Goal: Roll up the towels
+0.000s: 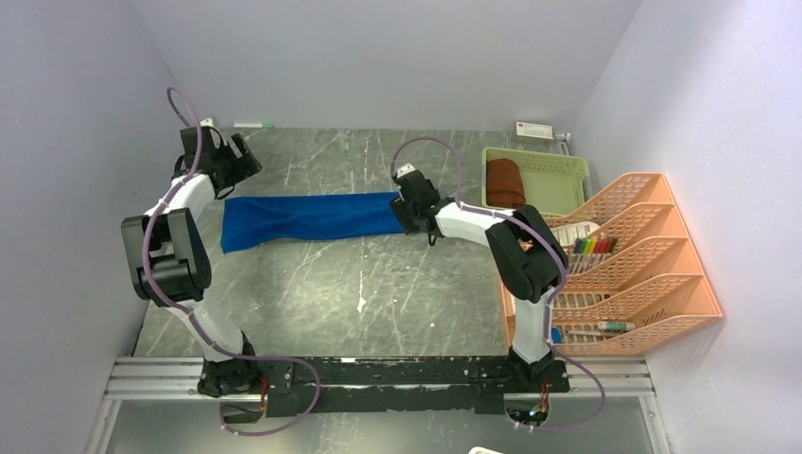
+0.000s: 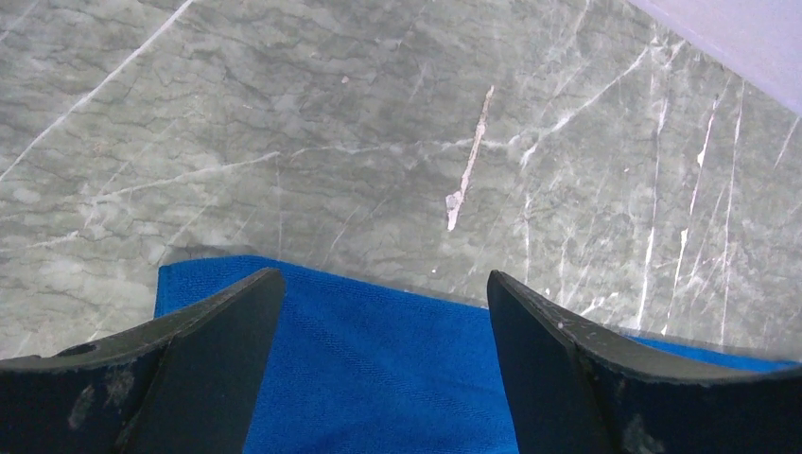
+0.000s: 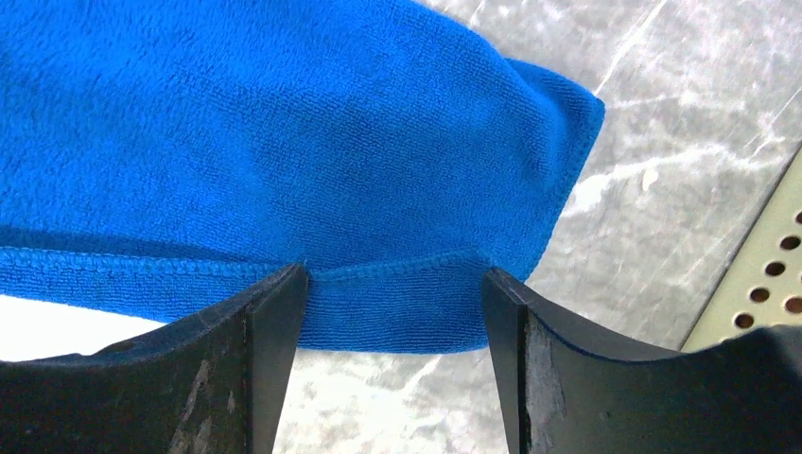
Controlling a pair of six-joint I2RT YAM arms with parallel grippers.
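A blue towel (image 1: 312,217) lies as a long folded strip across the middle of the table, fairly flat with a few soft creases. Over its right end hovers my right gripper, open, the towel's stitched front edge showing between its fingers but not clamped. Beyond the towel's far left corner is my left gripper; its fingers stand apart and grip nothing, with the towel visible below and between them. A rolled brown towel (image 1: 505,183) rests in the left part of the green basket (image 1: 558,154).
An orange organizer (image 1: 695,274) with markers and pens fills the right side. At the back sit a small white box (image 1: 534,130) and a green-white marker (image 1: 252,125). Bare table lies in front of the blue towel.
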